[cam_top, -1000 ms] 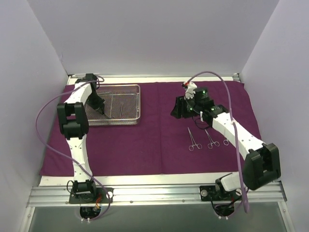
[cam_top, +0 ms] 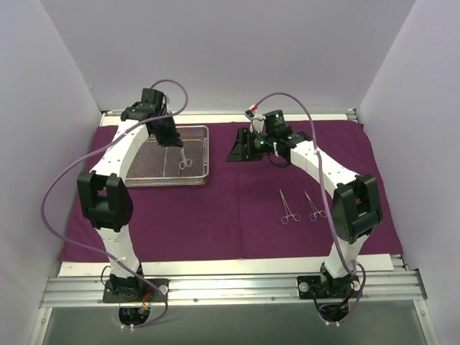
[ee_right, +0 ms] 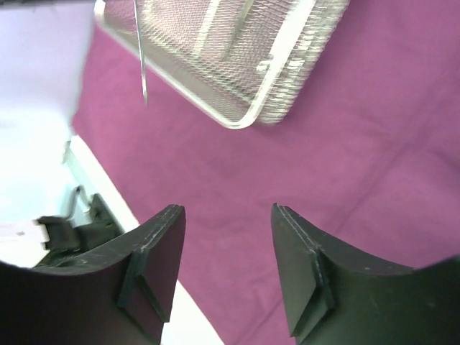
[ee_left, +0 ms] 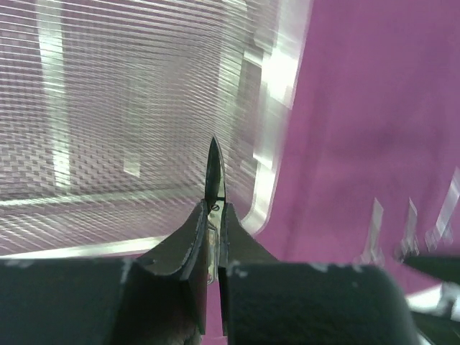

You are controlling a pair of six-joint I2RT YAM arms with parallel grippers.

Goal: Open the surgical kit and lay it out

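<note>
My left gripper [cam_top: 172, 138] is shut on a pair of surgical scissors [cam_top: 185, 161], lifted over the right part of the metal mesh tray [cam_top: 151, 181] [ee_left: 108, 249]; their metal tip rises between the fingers in the left wrist view. In the right wrist view the tray [ee_right: 244, 115] is at the top. My right gripper [cam_top: 242, 147] stands open and empty right of the tray. Three instruments [cam_top: 286, 212] [cam_top: 314, 210] with ring handles lie on the purple cloth [cam_top: 237, 215] at the right.
The cloth's front middle is clear. Walls close in the workspace at the back and sides. In the left wrist view the instruments on the cloth are blurred. Other instruments in the tray are faint.
My left gripper has risen and moved right, carrying the scissors from the tray's left part. My right gripper has moved left toward the tray.
</note>
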